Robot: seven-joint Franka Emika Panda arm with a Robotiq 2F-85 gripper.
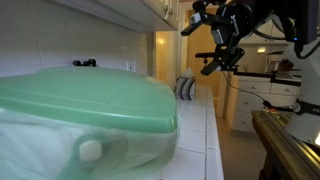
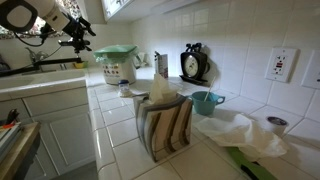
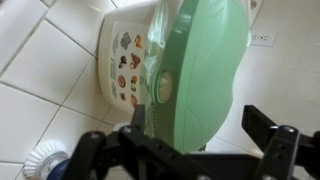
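Observation:
A green lid (image 1: 100, 98) tops a pale container (image 1: 95, 152) that fills the near left of the first exterior view. Seen from the second exterior view, the lidded container (image 2: 118, 68) stands at the far end of the counter, with my gripper (image 2: 84, 47) up in the air to its left. In the wrist view the green lid (image 3: 205, 75) lies below my open gripper, and printed pictures (image 3: 124, 65) show on the container's side. Nothing shows between the fingers.
White tiled counter (image 2: 112, 130) carries a striped block (image 2: 160, 128), a teal cup (image 2: 204, 102), crumpled paper (image 2: 240, 135), a small white pod with a dark top and a black clock (image 2: 195, 65). A round white-rimmed item (image 3: 45, 158) sits near the container.

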